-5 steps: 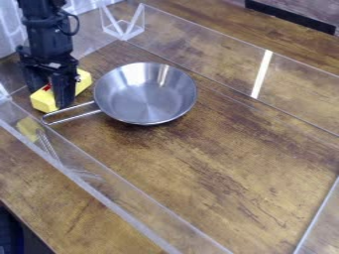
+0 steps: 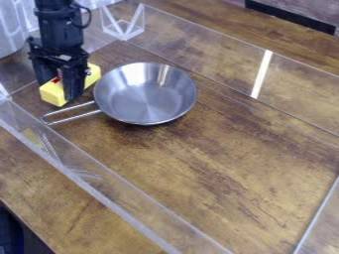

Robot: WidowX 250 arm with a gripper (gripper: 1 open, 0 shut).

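Observation:
My black gripper (image 2: 59, 79) reaches down at the upper left, over a yellow block (image 2: 82, 77) with some red on it. The fingertips are at the block, which is partly hidden behind them; the gripper looks closed on it. A steel pan (image 2: 146, 91) sits to the right of the block, its long wire handle pointing down and left, just below the block.
Clear plastic walls border the wooden table (image 2: 225, 179) on the left and right. The middle and lower right of the table are free. A white strip (image 2: 261, 71) lies near the upper right.
The gripper and the yellow block have shifted slightly to the right and up. The pan looks unmoved.

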